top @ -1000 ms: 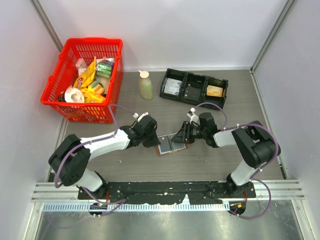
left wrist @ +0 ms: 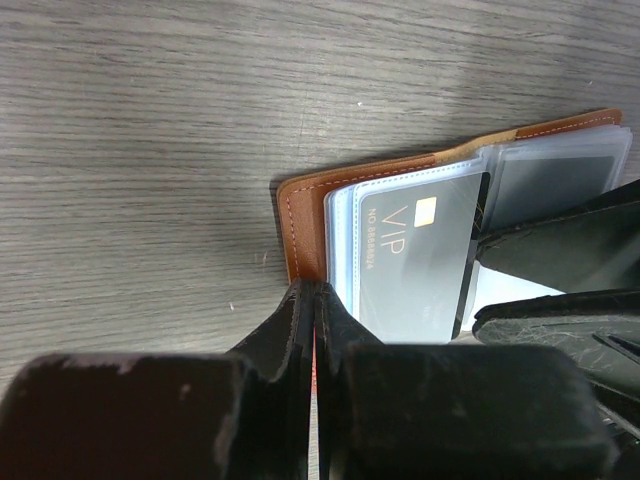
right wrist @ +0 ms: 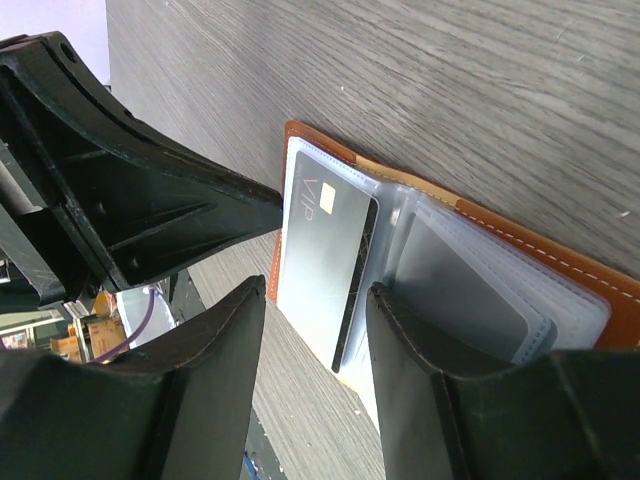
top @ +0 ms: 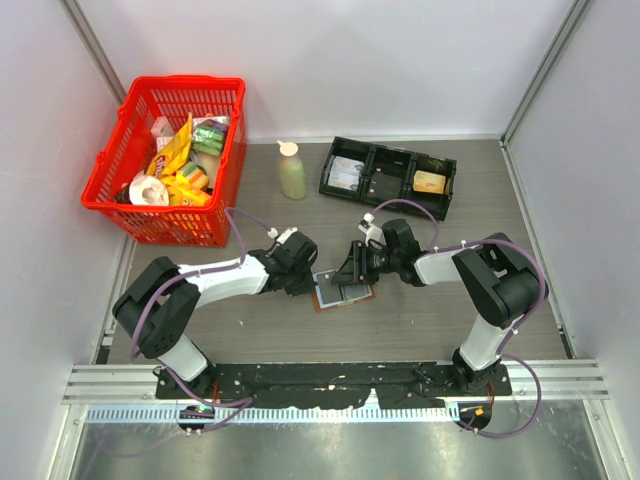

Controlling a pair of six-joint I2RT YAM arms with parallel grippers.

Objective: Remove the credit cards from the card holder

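Observation:
An open brown card holder [top: 323, 303] lies on the table with clear sleeves, holding a grey VIP card [left wrist: 410, 270] at its left end. My left gripper is shut at the holder's left edge, beside that card, with nothing seen between its fingers. My right gripper is open over the holder, its fingertips at either side of the VIP card's right part, nothing gripped.
A red basket [top: 227, 150] of packages stands at back left. A pale bottle [top: 292, 175] and a black divided tray [top: 385, 205] are at the back. The front table around the holder is clear.
Over the last second my right gripper has moved left over the card holder. My left gripper has shifted slightly at the holder's left edge.

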